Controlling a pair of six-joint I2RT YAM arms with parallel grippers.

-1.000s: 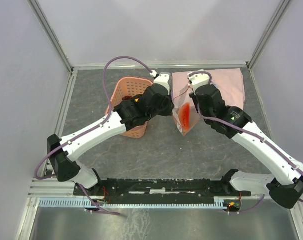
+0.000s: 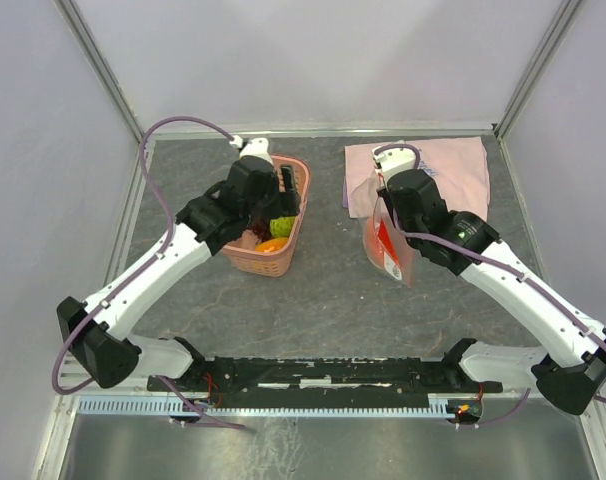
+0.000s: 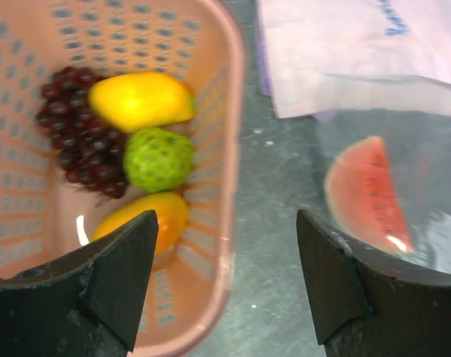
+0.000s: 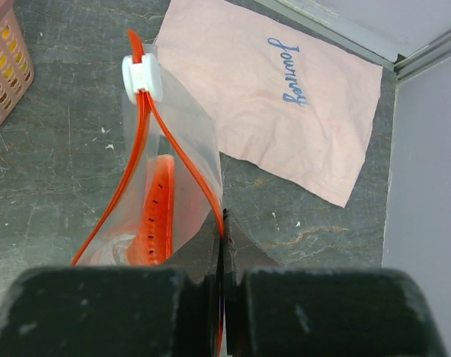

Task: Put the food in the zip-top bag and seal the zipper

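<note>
My left gripper point(image 2: 283, 190) hangs open over the pink basket point(image 3: 225, 149), which holds grapes point(image 3: 73, 126), two yellow items point(image 3: 140, 97) and a green ball-like item point(image 3: 157, 156). My right gripper is shut on the edge of the clear zip top bag point(image 4: 196, 141), near its orange zipper with a white slider point(image 4: 142, 74). A watermelon slice point(image 4: 155, 216) lies inside the bag, which hangs to the right of the basket.
A pink cloth point(image 4: 300, 126) with blue lettering lies behind the bag at the back right. Walls edge the grey work surface point(image 2: 323, 310); its front middle is clear.
My left gripper has left the bag, opened and moved left over the basket. The bag now hangs from the right gripper, which has stayed in place.
</note>
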